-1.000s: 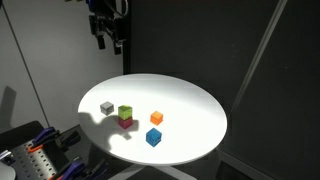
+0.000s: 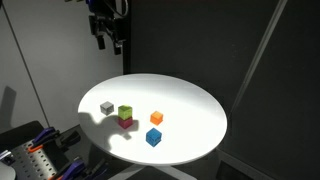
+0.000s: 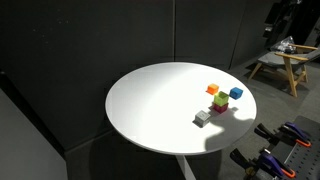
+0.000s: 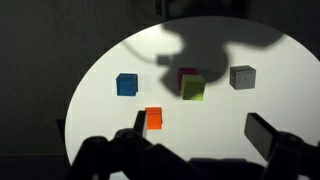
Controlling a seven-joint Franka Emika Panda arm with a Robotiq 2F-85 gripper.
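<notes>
On the white oval table (image 2: pixel 185 95) a green cube (image 2: pixel 125 112) rests on top of a magenta cube (image 2: pixel 125 124). A grey cube (image 2: pixel 107 107) sits to their left in exterior view 1. An orange cube (image 2: pixel 157 118) and a blue cube (image 2: pixel 153 137) lie apart to the right. High above the table's left side hangs my gripper (image 2: pixel 109 45), its two fingers spread wide with nothing between them. In the wrist view the dark fingers (image 4: pixel 262 135) stand far apart, and the orange cube (image 4: pixel 153 118) shows near the left one.
Bare tabletop (image 3: pixel 150 100) spreads over the side away from the cubes. A wooden chair (image 3: pixel 285 68) stands on the floor behind the table in exterior view 2. Dark walls surround the area.
</notes>
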